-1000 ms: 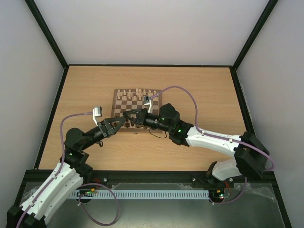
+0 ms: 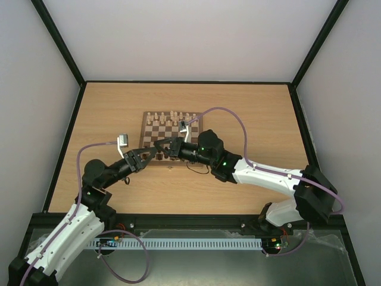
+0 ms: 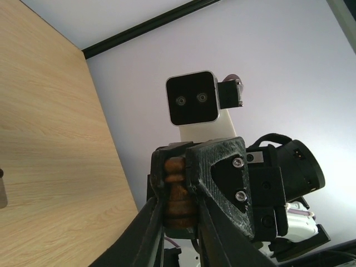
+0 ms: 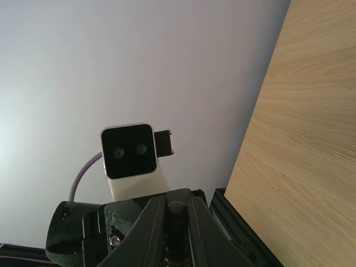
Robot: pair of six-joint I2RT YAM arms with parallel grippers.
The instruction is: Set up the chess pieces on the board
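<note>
Just above the near side of the chessboard (image 2: 146, 132), my left gripper (image 2: 156, 151) and my right gripper (image 2: 157, 146) meet tip to tip. A dark brown chess piece (image 3: 179, 201) sits between the fingers of both, its turned body showing in the left wrist view. In the right wrist view the same piece (image 4: 177, 214) is a dark shape in shadow between the fingers. Which kind of piece it is, I cannot tell. Light pieces (image 2: 162, 118) stand in the far rows of the board. Dark pieces on the near side are partly covered by the grippers.
Bare wooden table (image 2: 250, 107) surrounds the board on all sides. Dark frame rails (image 2: 190, 81) and white walls close it in. My right forearm (image 2: 259, 173) reaches low across the table's right side.
The left gripper has shifted very slightly where the two tips meet. The right arm and the board look the same.
</note>
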